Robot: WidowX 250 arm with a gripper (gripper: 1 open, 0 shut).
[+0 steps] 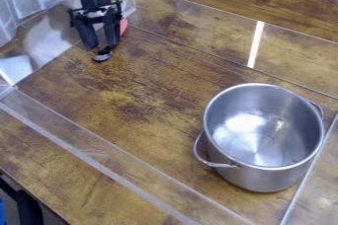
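Observation:
My black gripper (pixel 101 43) reaches down at the upper left, low over the wooden surface. A small red object (pixel 122 27) shows partly behind it. Whether the gripper holds anything or how its fingers stand is too small and dark to tell. A large steel pot (pixel 260 135) with wire handles stands at the lower right, well apart from the gripper.
The middle and lower left of the wooden surface (pixel 138 106) are clear. Transparent strips run along the left and right, with a pale line at the upper right. A pale, clear barrier stands at the upper left behind the arm.

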